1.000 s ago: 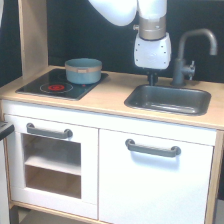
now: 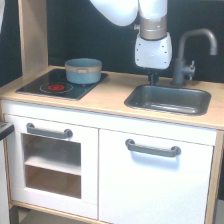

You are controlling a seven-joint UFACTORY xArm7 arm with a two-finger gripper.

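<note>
A blue-grey pot [image 2: 84, 73] sits on the black hob [image 2: 42, 84], towards its back right. My gripper [image 2: 153, 77], with small dark fingers under the white arm, hangs just behind the sink [image 2: 166, 99], left of the tap. It is well to the right of the pot and apart from it. The fingers are too small and dark to show whether they are open or shut. No object can be made out between them.
A tall dark tap [image 2: 183, 58] rises close to the gripper's right. Below the worktop [image 2: 108, 97] are an oven-like door with a dark handle [image 2: 48, 132] and a white cupboard door with another handle [image 2: 153, 149]. Bare worktop lies between hob and sink.
</note>
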